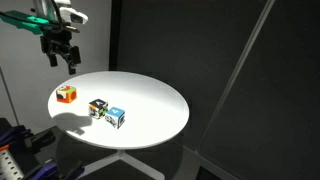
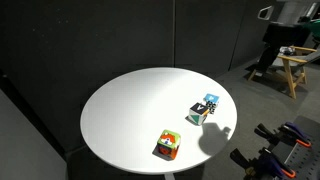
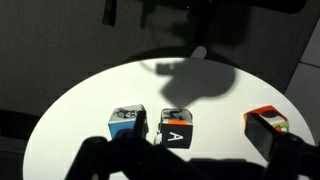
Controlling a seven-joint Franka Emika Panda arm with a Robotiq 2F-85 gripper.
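Observation:
My gripper hangs open, well above the left side of the round white table, with nothing between its fingers. Three small picture cubes stand apart on the table. One is red-orange and green, closest to the arm in exterior view 1 and off to the right in the wrist view. A mostly black cube with a white letter A shows in the wrist view between my two spread fingers, far below them. Close to it is a blue and white cube, seen left of the black one from the wrist.
The white table is bare over most of its top, with a broad free area away from the cubes. A wooden chair stands behind the arm. Dark curtains and floor surround the table.

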